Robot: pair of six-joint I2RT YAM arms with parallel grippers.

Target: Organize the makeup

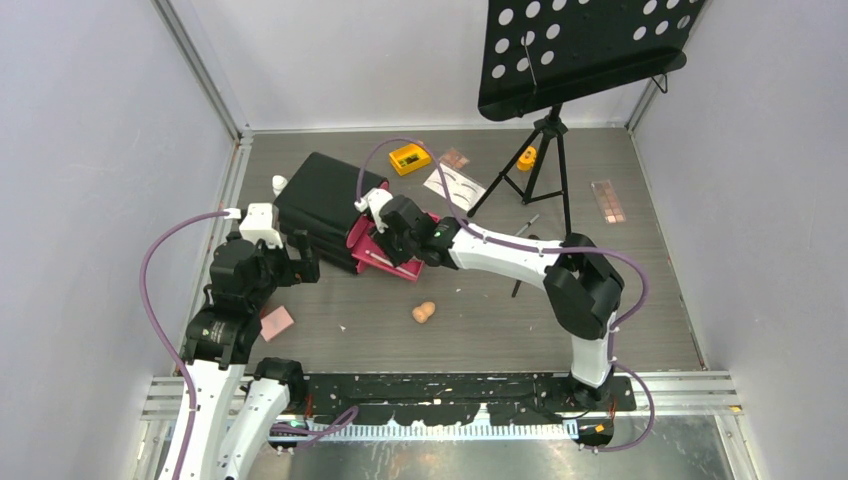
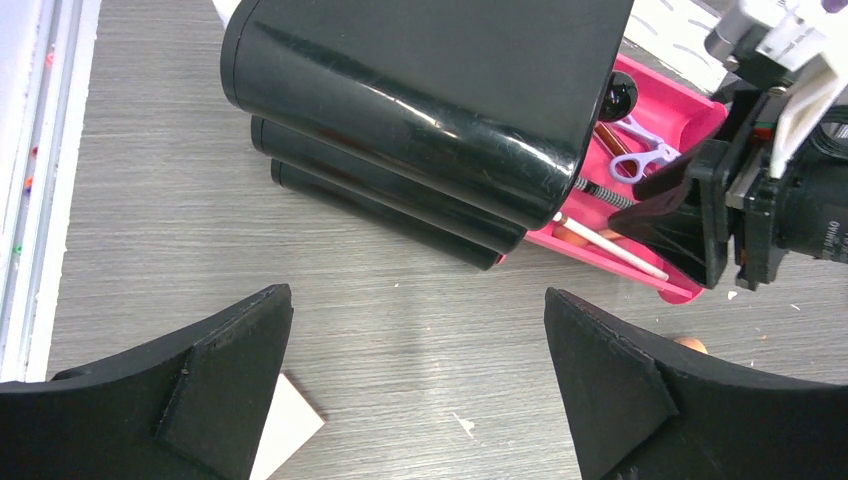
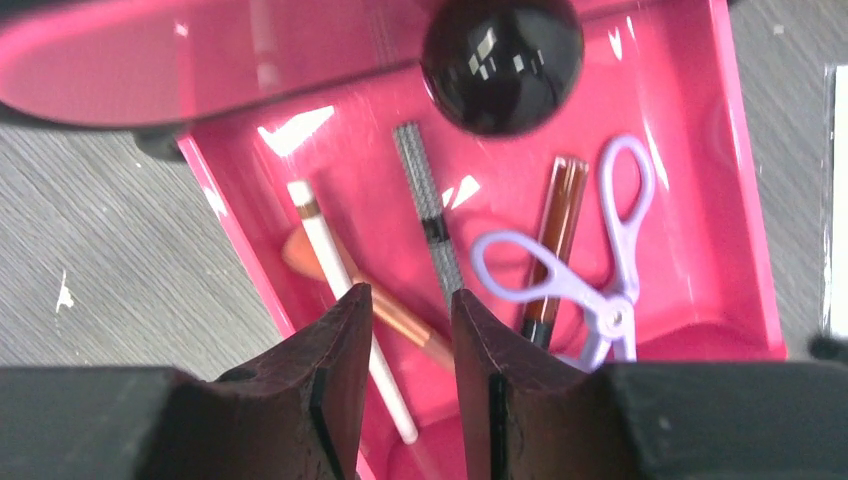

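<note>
A black organizer case (image 1: 323,195) has its pink tray (image 1: 402,271) out. In the right wrist view the tray holds a white pencil (image 3: 325,240), a brush (image 3: 405,320), a dark textured stick (image 3: 420,175), a brown tube (image 3: 567,200) and lilac scissors (image 3: 625,220), with the black round knob of a closed drawer above it. My right gripper is over the tray, open slightly, with nothing visible between its fingers. My left gripper hangs open at the left, above bare table near a pink square (image 1: 277,322).
A yellow box (image 1: 410,157), a printed sheet (image 1: 450,188), a palette (image 1: 608,200) and a black music stand (image 1: 552,130) are at the back and right. A sponge (image 1: 423,312) lies in front of the tray. The front table is mostly clear.
</note>
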